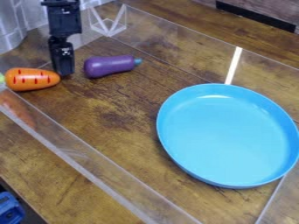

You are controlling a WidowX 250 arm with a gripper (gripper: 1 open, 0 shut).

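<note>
My black gripper [63, 63] is low at the upper left of the camera view, between an orange toy carrot [31, 79] and a purple toy eggplant [111, 65]. Whether its fingers are open or shut is hard to tell at this size. The eggplant lies just right of it, the carrot just below and left.
A large light blue plate [226, 135] takes up the right side of the wooden table. Clear plastic edging runs along the sides, and a blue object [7, 208] shows at the lower left corner. The table's middle is clear.
</note>
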